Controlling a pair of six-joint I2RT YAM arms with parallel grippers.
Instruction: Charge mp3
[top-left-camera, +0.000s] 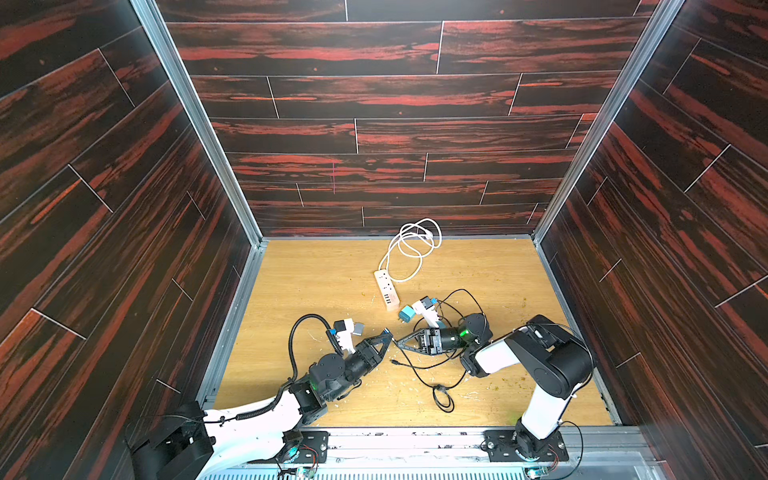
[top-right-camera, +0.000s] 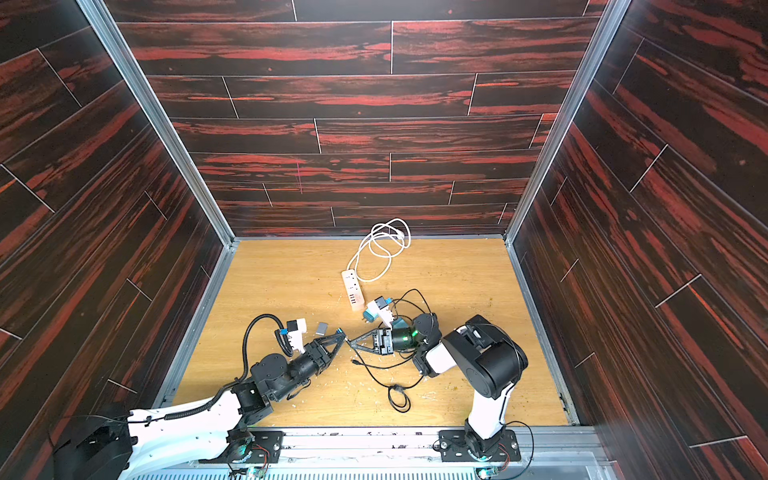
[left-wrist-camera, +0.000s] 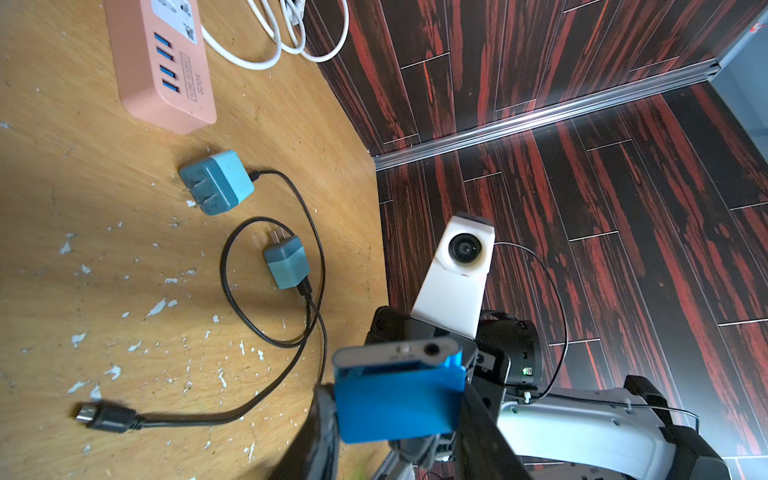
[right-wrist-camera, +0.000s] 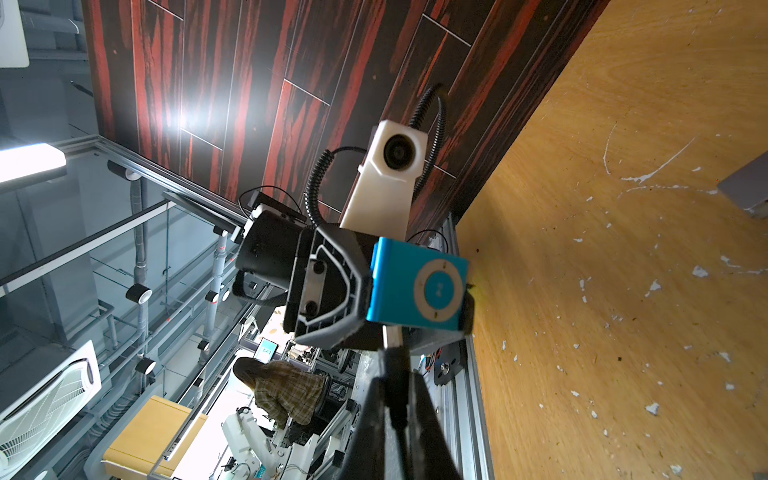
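A small blue mp3 player (left-wrist-camera: 400, 404) with a silver edge is gripped between the fingers of my left gripper (top-left-camera: 385, 337), above the middle of the table. Its round control ring faces the right wrist view, where the player (right-wrist-camera: 392, 280) shows below the left wrist camera. My right gripper (top-left-camera: 398, 344) points at it from the right. A black plug (right-wrist-camera: 395, 384) with a pale tip stands between the right fingers, its tip up against the player's lower edge. How deep the tip sits is hidden. Whether those blurred fingers press on the plug is unclear.
A pink-white power strip (left-wrist-camera: 164, 72) with USB ports lies behind. Near it are two blue-grey adapters, one adapter (left-wrist-camera: 217, 182) nearer the strip and another adapter (left-wrist-camera: 286, 261) beside it. A black cable connector (left-wrist-camera: 108, 417) rests on the wood. The table's left side (top-left-camera: 280, 280) is clear.
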